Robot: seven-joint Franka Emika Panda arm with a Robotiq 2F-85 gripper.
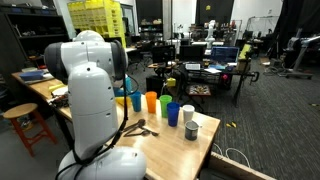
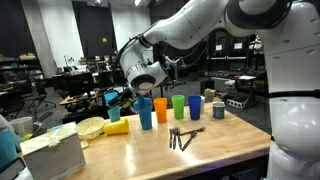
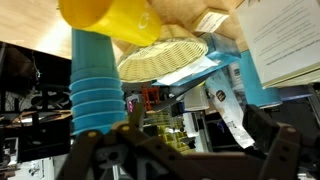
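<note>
In the wrist view my gripper is open, its dark fingers wide apart and nothing held between them. A stack of blue cups [image 3: 95,100] runs along the left side of that view, beside the left finger. The yellow cup [image 3: 112,18] is at its top left, and a pale yellow basket [image 3: 160,56] lies just right of it. In exterior view 2 the blue cups [image 2: 145,117] stand upright near the yellow cup [image 2: 116,127], which lies on its side. The arm's hand is above and behind them there; its fingertips are hard to make out.
Orange [image 2: 161,105], green [image 2: 178,106] and dark blue [image 2: 195,106] cups stand in a row. Cutlery [image 2: 183,137] lies on the table before them. A white box [image 2: 53,153] stands at the left. The table's front middle is clear.
</note>
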